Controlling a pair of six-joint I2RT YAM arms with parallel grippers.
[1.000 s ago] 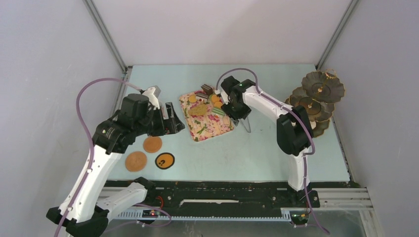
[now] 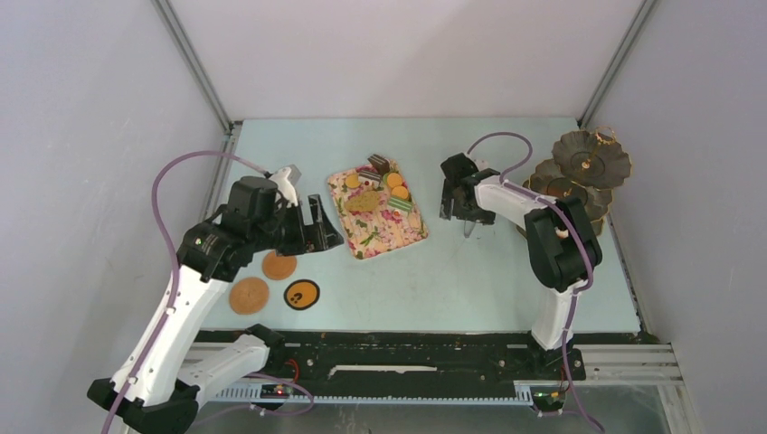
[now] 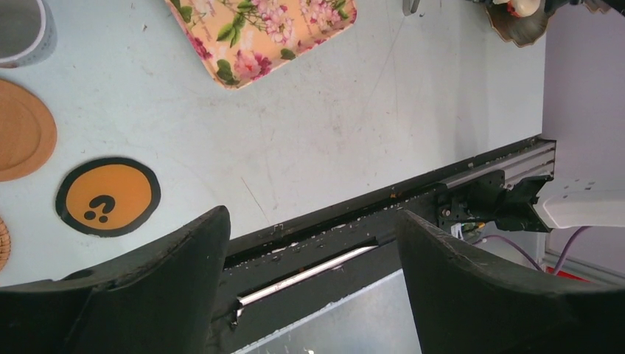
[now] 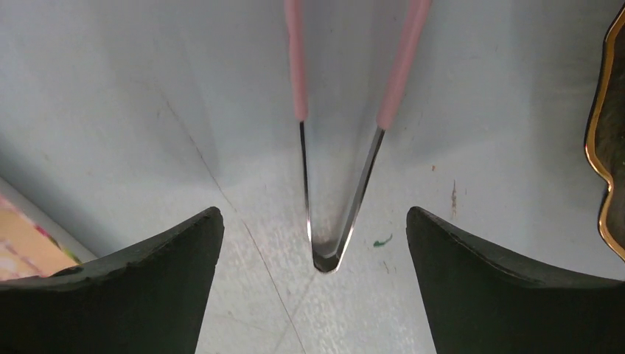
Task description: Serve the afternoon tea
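A floral tray in the middle of the table bears cake slices, orange rounds and a tan piece. Right of it lies a pair of tongs, partly covered by my right gripper in the top view. In the right wrist view, the pink-sleeved tongs extend between my open fingers, with clear gaps on both sides. My left gripper is over the table left of the tray, its fingers apart and empty. A dark, gold-rimmed tiered stand stands at the far right.
Two tan round coasters and a black-rimmed orange coaster lie front left. A mug shows in the left wrist view near them. A small pale piece sits at the stand. The table's front middle is bare.
My right gripper has moved right, from the tray's right edge to open table. The tongs have shifted right as well. My left arm has moved only slightly.
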